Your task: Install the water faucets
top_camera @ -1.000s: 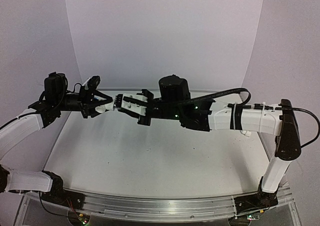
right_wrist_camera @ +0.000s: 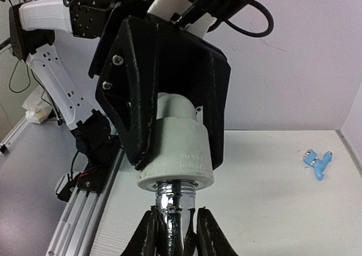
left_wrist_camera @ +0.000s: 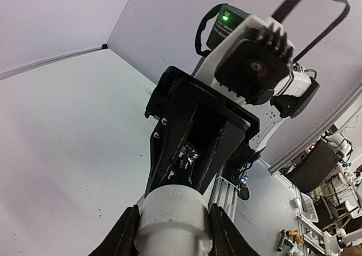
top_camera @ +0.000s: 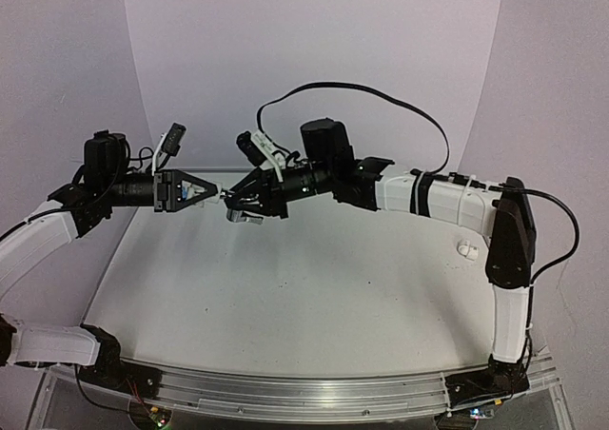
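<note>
A white pipe fitting [left_wrist_camera: 172, 219] sits between the fingers of my left gripper [top_camera: 215, 191], which is shut on it. In the right wrist view, the chrome faucet [right_wrist_camera: 176, 222] is pinched between the fingertips of my right gripper. The faucet's threaded end meets the round mouth of the white fitting [right_wrist_camera: 176, 148], roughly in line with it. How far the thread goes in is hidden. From above, both grippers face each other tip to tip, left of centre and raised over the table; a grey part [top_camera: 244, 218] shows under the right gripper.
A blue fitting [right_wrist_camera: 318, 163] lies on the table in the right wrist view. A small white fitting [top_camera: 467, 249] rests near the table's right edge. The white table's [top_camera: 285, 302] middle and front are bare. A black cable [top_camera: 371, 92] loops above the right arm.
The left gripper has turned too, staying in nearly the same place.
</note>
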